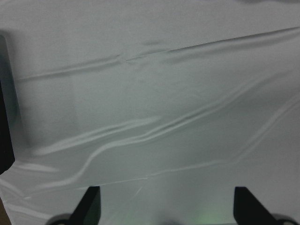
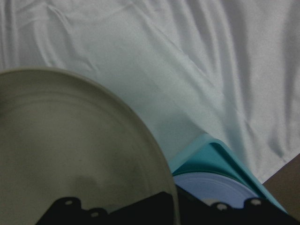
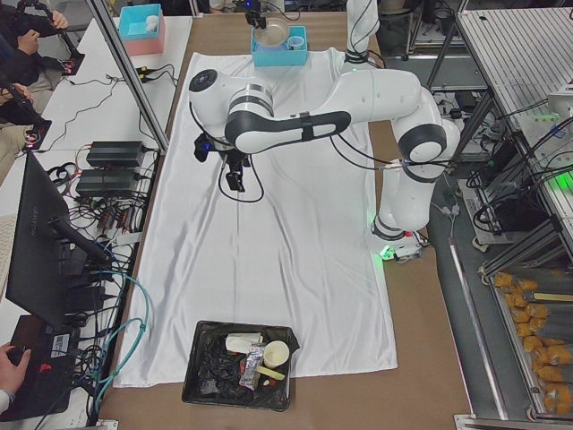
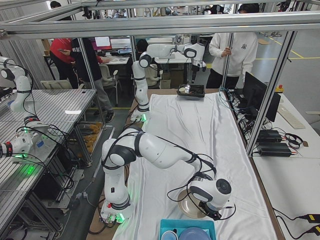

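A beige plate [image 4: 187, 205] is held by my right gripper, which is shut on its rim and holds it near the blue tray [image 4: 165, 226] at the far end of the white cloth. A blue plate [image 2: 211, 186] and a small cup [image 4: 170, 235] are in that tray. My left gripper hangs over bare cloth with its fingers wide apart and nothing between them.
A black bin [image 3: 201, 365] of mixed items sits at the opposite end of the cloth [image 3: 260, 269]. The cloth's middle is clear. A monitor and cables [image 3: 98, 260] line one side, metal frame posts stand along it.
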